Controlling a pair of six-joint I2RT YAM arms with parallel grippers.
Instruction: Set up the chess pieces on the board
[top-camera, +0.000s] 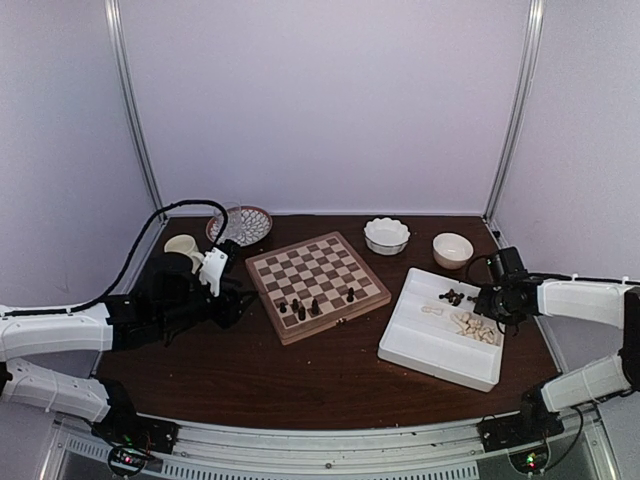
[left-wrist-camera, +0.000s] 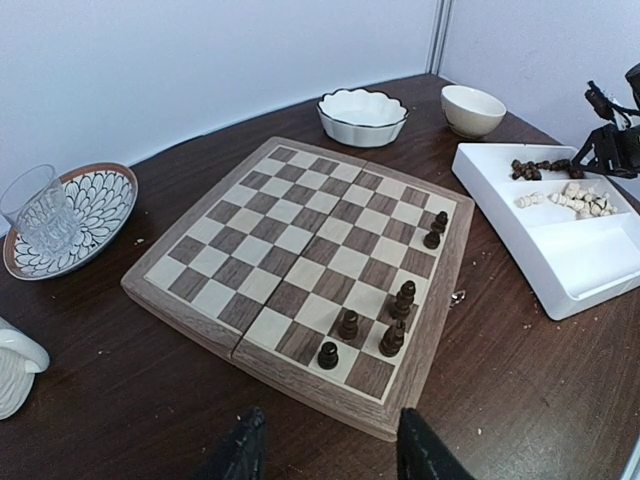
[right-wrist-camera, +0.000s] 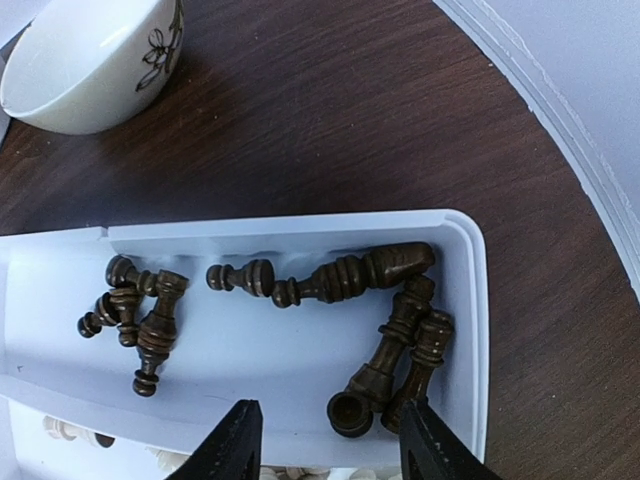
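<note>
The chessboard (top-camera: 318, 270) lies mid-table with several dark pieces, such as a pawn (left-wrist-camera: 328, 355), along one side. The white tray (top-camera: 435, 360) at right has dark pieces (right-wrist-camera: 155, 335) in one compartment and pale pieces (left-wrist-camera: 590, 203) in another. My right gripper is over the dark pieces' compartment, fingers apart with nothing visible between them. My left gripper hangs left of the board, fingers apart and empty.
Behind are a patterned plate (left-wrist-camera: 100, 230) with a glass (left-wrist-camera: 45, 210), a scalloped bowl (top-camera: 386, 236) and a white bowl (top-camera: 452, 250). A mug (left-wrist-camera: 15, 370) stands at left. The front table is clear.
</note>
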